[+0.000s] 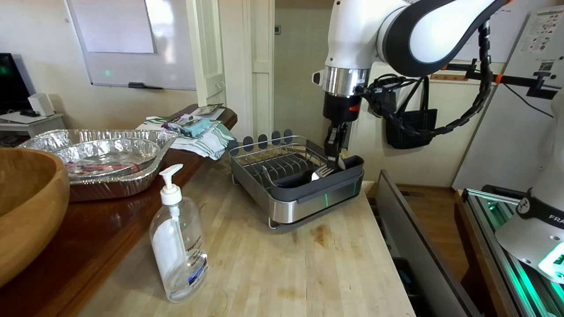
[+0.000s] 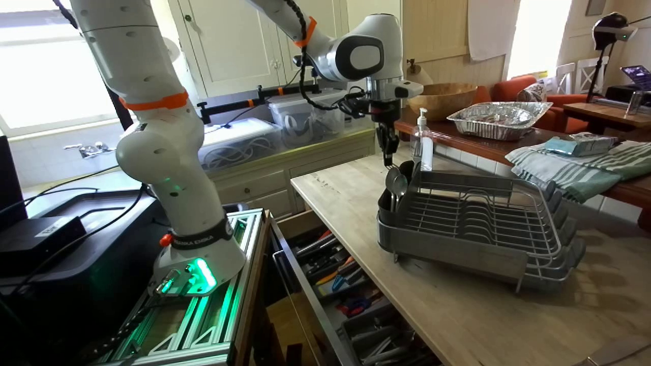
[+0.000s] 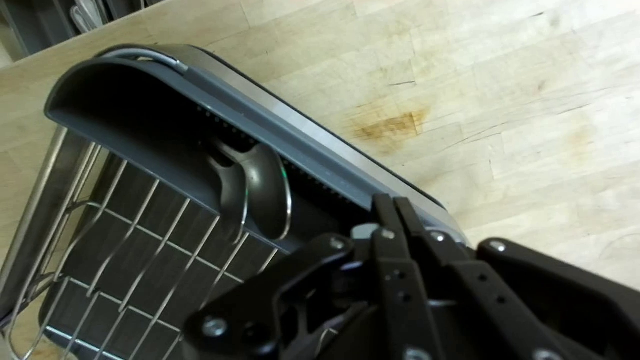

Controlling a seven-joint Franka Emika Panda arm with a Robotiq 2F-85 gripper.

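Observation:
My gripper points down over the utensil holder at the end of the dish rack. Its fingers are closed together. A metal fork leans at the fingertips, its tines up against them and seemingly pinched there; its lower end is hidden in the holder. From the other side, my gripper covers most of the fork. In the wrist view the gripper hides what lies beneath, and two spoons stand in the holder to the left.
A pump bottle stands on the wooden counter, clear of the rack. An open drawer with utensils runs along the counter's edge. Foil trays and a wooden bowl rest on the darker table. Bare counter lies before the rack.

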